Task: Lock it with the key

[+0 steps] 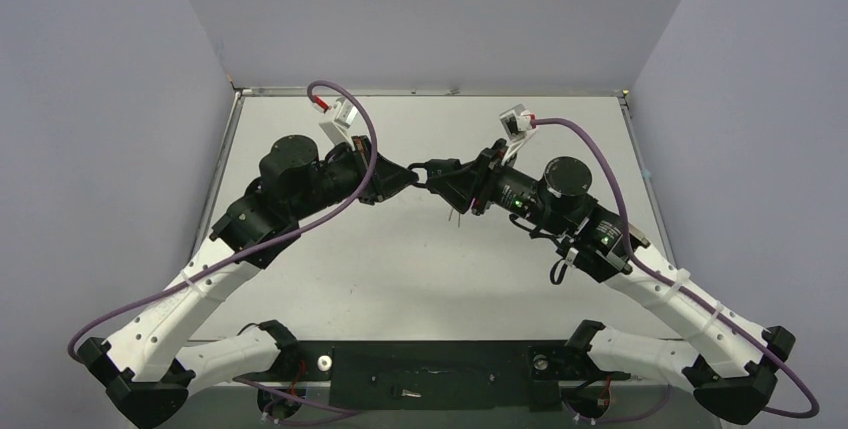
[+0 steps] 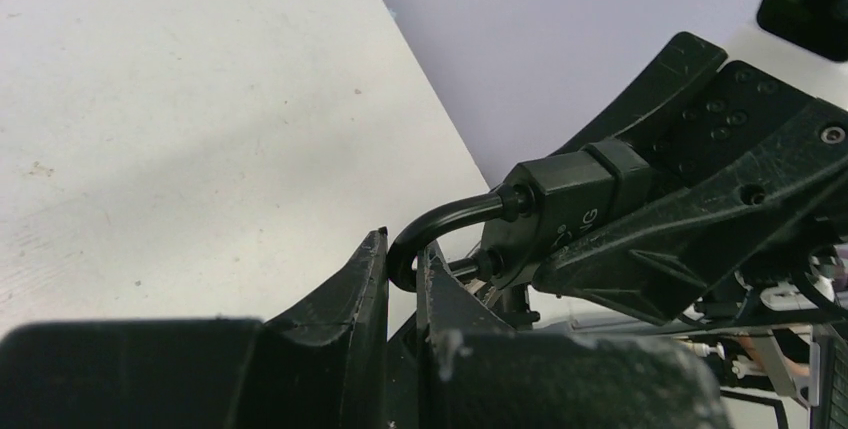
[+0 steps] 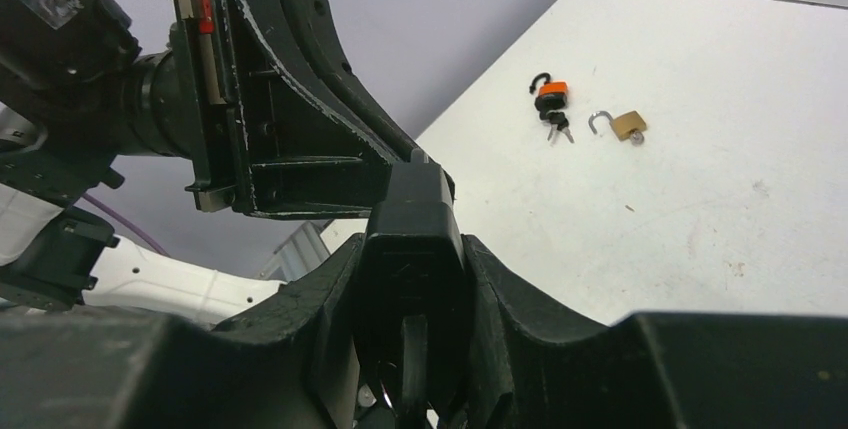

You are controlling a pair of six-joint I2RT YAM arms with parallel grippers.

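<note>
A black padlock (image 2: 570, 211) is held in the air between my two grippers above the white table. In the left wrist view its curved shackle (image 2: 445, 217) lies between the fingertips of my left gripper, which is shut on it. Both shackle legs run up to the body; whether they are latched cannot be told. My right gripper (image 1: 455, 187) is shut on the body from the other side; in the right wrist view the dark body (image 3: 412, 274) fills the space between its fingers. Thin keys (image 1: 455, 217) hang below the lock in the top view.
On the table in the right wrist view lie an orange-and-black padlock (image 3: 551, 97) with keys (image 3: 558, 127) beside it, and a brass padlock (image 3: 629, 126) with its shackle open. The front half of the table (image 1: 420, 289) is clear.
</note>
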